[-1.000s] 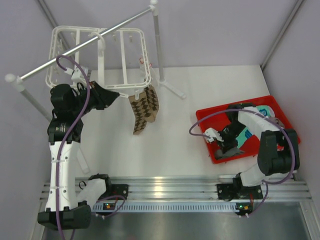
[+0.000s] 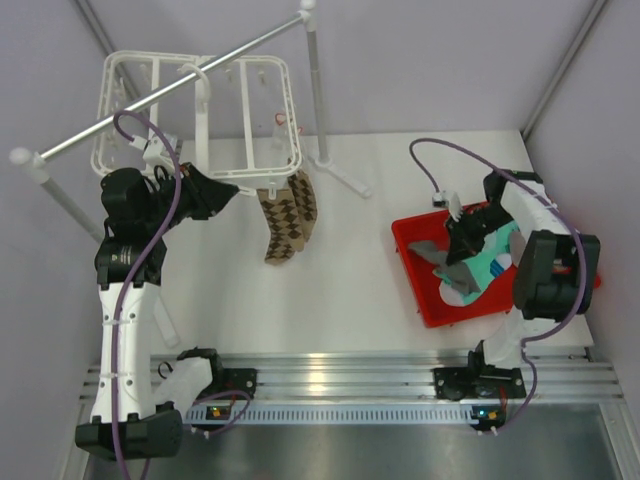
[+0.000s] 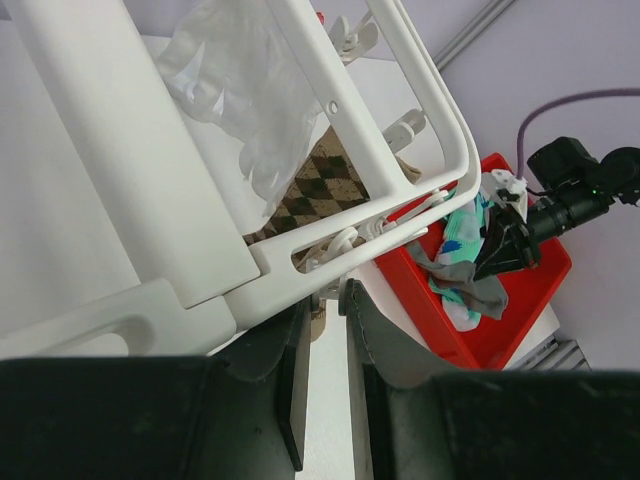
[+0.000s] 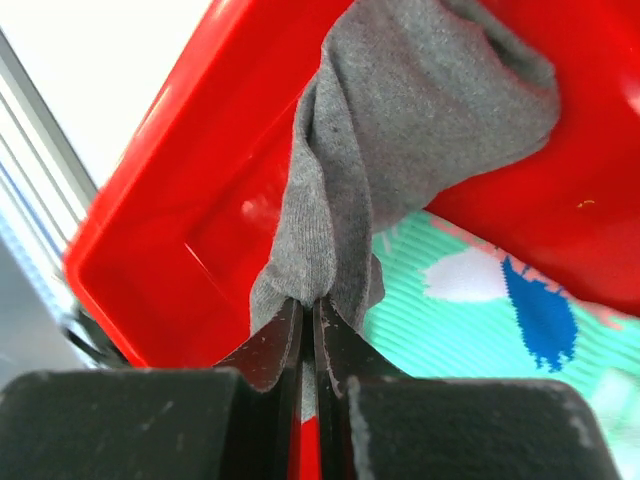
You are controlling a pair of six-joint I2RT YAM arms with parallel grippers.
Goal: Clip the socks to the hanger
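The white hanger (image 2: 248, 125) hangs from the rack at the left, with brown diamond-patterned socks (image 2: 284, 228) dangling under its right side. At the hanger's front edge my left gripper is shut on a small clip (image 3: 331, 291), mostly hidden between the fingers. A grey sock (image 4: 400, 120) is pinched by my right gripper, low over the red bin; one end trails below the fingertips, the rest spreads across the bin.
Inside the red bin (image 2: 410, 285) lies a teal patterned sock (image 4: 450, 290). Clear plastic-like material (image 3: 240, 85) hangs behind the hanger. Bare white table (image 2: 345, 270) separates rack and bin.
My right gripper went from the bin's front toward its back, carrying the grey sock. The left arm has stayed still; the hanging socks sway slightly.
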